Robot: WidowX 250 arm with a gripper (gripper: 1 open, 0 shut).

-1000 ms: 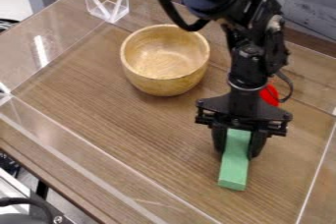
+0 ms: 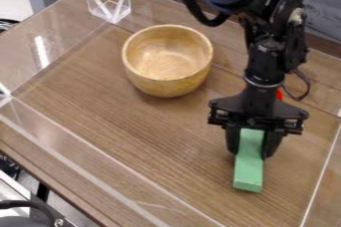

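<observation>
The black robot gripper [image 2: 250, 139] is low over the right part of the wooden table, shut on a long mint-green block [image 2: 248, 171] that reaches out from between its fingers toward the front of the table. The block's far end is hidden by the gripper. A small red object [image 2: 278, 95], mostly hidden, lies just behind the gripper and arm.
A tan bowl [image 2: 167, 57] stands at the back left of the gripper. A clear plastic item [image 2: 110, 5] sits at the upper left. The table's left and front-middle area is clear; cables and a frame show beyond its left edge.
Over the last second the gripper and green block have shifted slightly right, with the block still held.
</observation>
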